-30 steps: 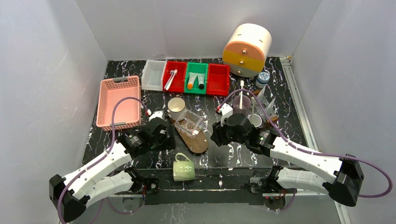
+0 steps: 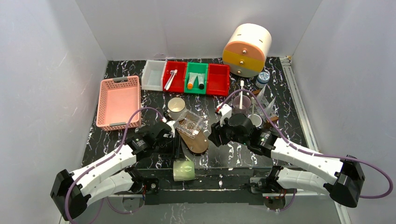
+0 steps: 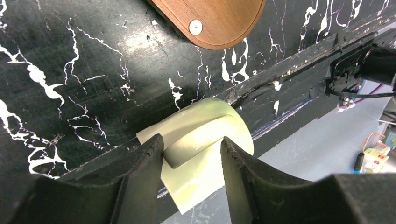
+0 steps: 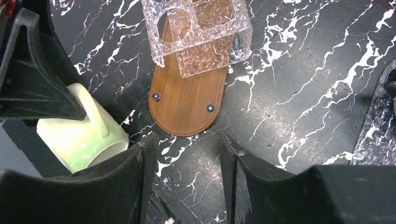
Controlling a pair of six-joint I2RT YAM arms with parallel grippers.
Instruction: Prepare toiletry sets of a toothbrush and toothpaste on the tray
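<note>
In the top view, the tray has white, red, green and red compartments. White toothbrushes point(image 2: 171, 80) lie in its left red compartment; an orange-capped toothpaste tube point(image 2: 191, 81) and a black-capped tube point(image 2: 201, 82) lie in the green one. My left gripper is at the pale green mug point(image 3: 201, 114), which lies on its side at the table's front edge. Its fingers stand apart on either side of the mug's handle point(image 3: 201, 140); whether they touch it I cannot tell. My right gripper hangs part open over the table, nothing between its fingers.
A wooden board point(image 4: 187, 102) under a clear plastic holder point(image 4: 215, 23) lies between the arms. A pink basket point(image 2: 119, 102) stands at left, a cream mug point(image 2: 177, 105) mid-table. A round drawer box point(image 2: 246, 49) and a pink cup holding a toothbrush point(image 2: 241, 100) are at right.
My left gripper has swung down and towards the front, from behind the green mug to its handle. The right arm has barely shifted. The mug and tray look unmoved.
</note>
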